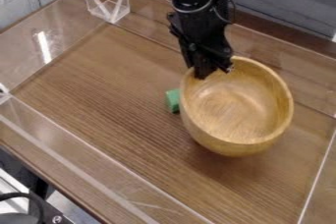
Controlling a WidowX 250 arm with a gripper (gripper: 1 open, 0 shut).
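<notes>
A yellow-orange oval bowl (237, 115) fills the right middle of the wooden surface, tilted slightly, its rim toward the robot's arm. The black gripper (199, 67) hangs from above at the bowl's upper left rim and is shut on it. A small green object (172, 100) sits just left of the bowl, partly hidden behind it.
A clear plastic piece (108, 2) stands at the back left. The wooden surface (92, 100) is free on the left and in front. Raised edges bound it at the sides and back, with dark cables at the lower left corner.
</notes>
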